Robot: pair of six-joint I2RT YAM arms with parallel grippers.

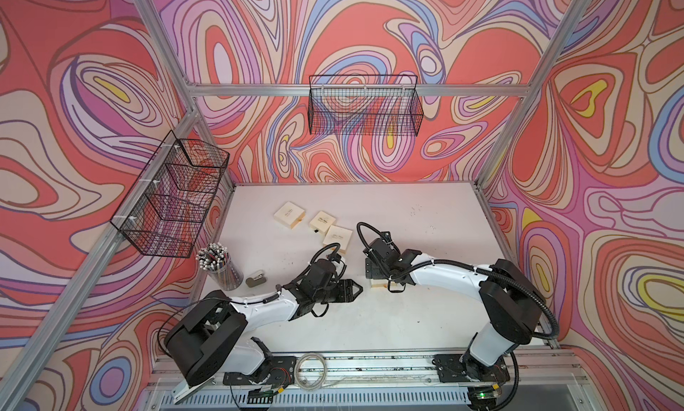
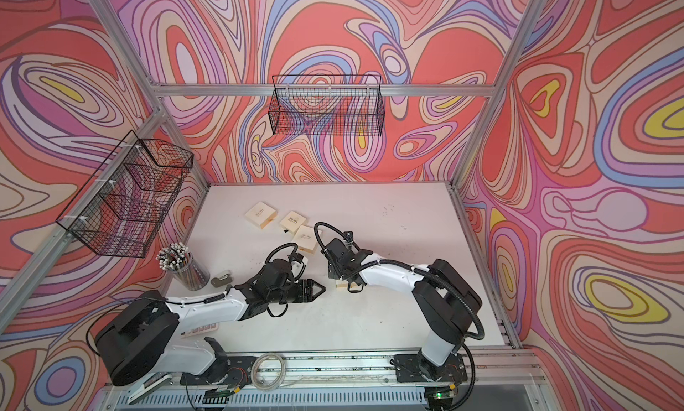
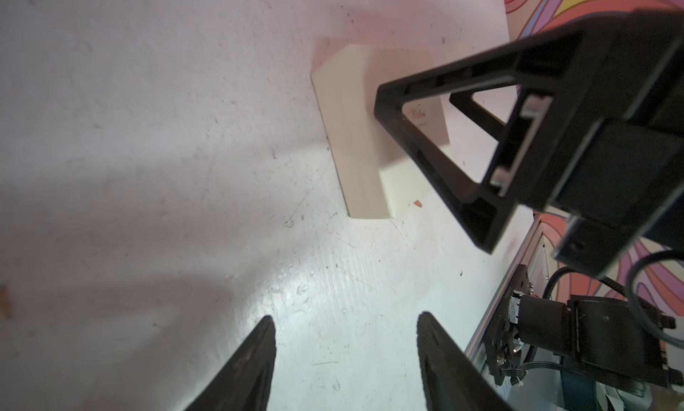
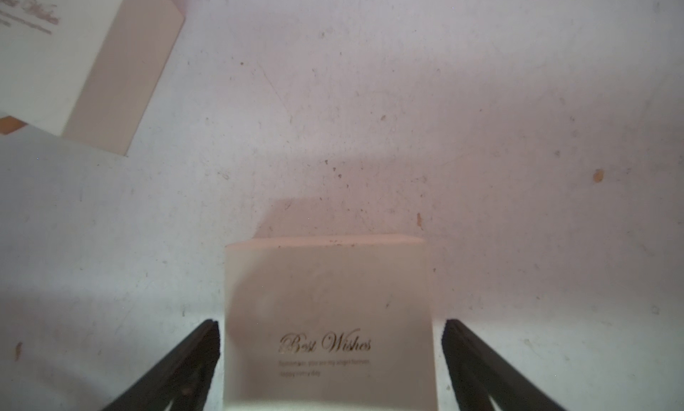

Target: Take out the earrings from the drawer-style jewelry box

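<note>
A cream jewelry box point(image 4: 327, 304) printed "Best Wishes" lies flat on the white table, its drawer closed as far as I can see. My right gripper is open above it, one finger point(image 4: 188, 368) along each side of the box. The left wrist view shows the same box point(image 3: 352, 140) with a right-gripper finger over its top. Out to the left of the box, my left gripper is open over bare table, nothing between its fingers. No earrings are visible in any view.
Three more cream boxes lie farther back, among them one box point(image 1: 290, 214) at the far left and one point(image 1: 337, 237) nearer. A cup of pens or pencils and a small grey object point(image 1: 255, 277) stand at left. The table's right side is clear.
</note>
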